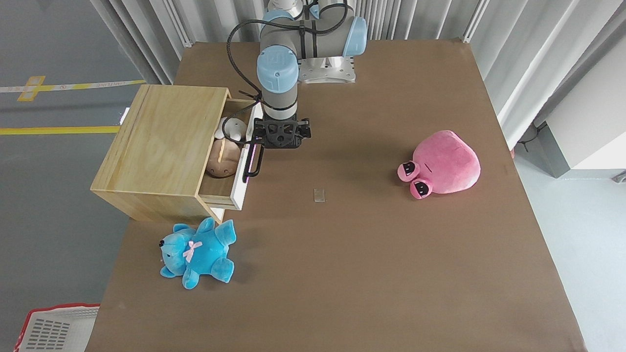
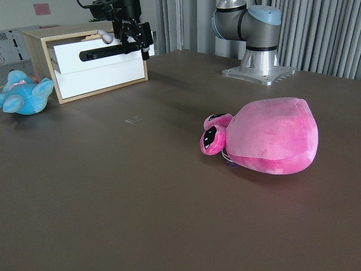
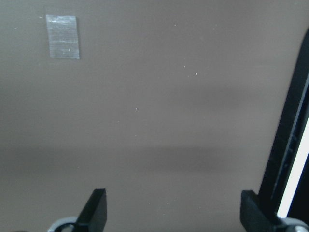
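A light wooden cabinet (image 1: pixel 158 141) has a white-fronted drawer (image 2: pixel 96 70) partly pulled out, holding a brown round toy (image 1: pixel 223 158) and a white toy (image 1: pixel 233 128). My black gripper (image 1: pixel 276 135) is at the drawer front, beside its black handle (image 1: pixel 252 173). In the wrist view the fingertips (image 3: pixel 96 208) stand apart near the bottom edge, with the dark handle along the right; nothing is between them.
A blue bear (image 1: pixel 202 255) lies below the cabinet, a pink plush toy (image 1: pixel 443 164) to the right. A small clear square (image 1: pixel 319 195) is stuck on the table (image 1: pixel 364 264).
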